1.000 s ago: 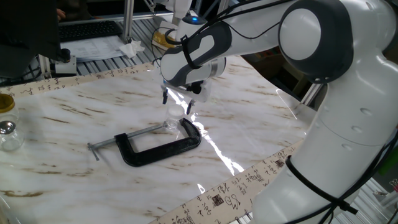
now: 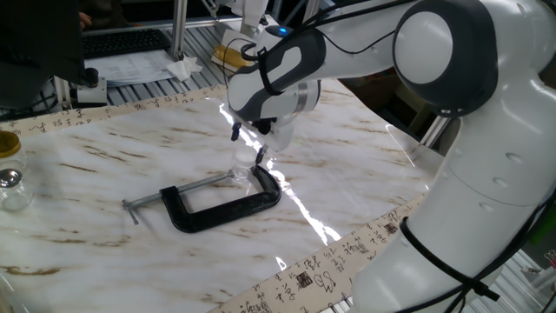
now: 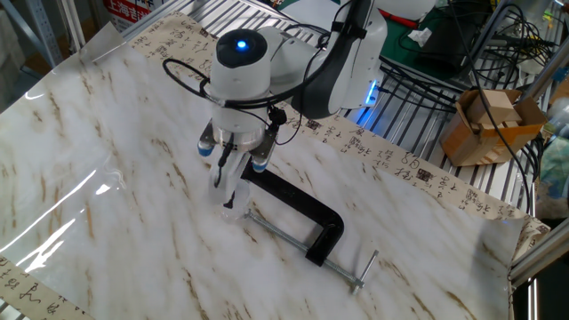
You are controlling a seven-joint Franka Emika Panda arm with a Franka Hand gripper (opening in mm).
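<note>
A black C-clamp with a silver screw lies on the marble-patterned table, and it also shows in the second exterior view. Between its jaw and the screw's end stands a small clear container, hard to make out against the tabletop. My gripper is open just above the container, one dark fingertip to either side of its top. From the other side, the gripper points down over the clear container; whether the fingers touch it, I cannot tell.
A clear jar with a yellow lid stands at the table's left edge. Off the table are a keyboard, papers and a cardboard box. Much of the tabletop is bare.
My gripper has turned slightly, its near fingertip sinking a little and shifting left in the first exterior view. The clamp and clear container have stayed put.
</note>
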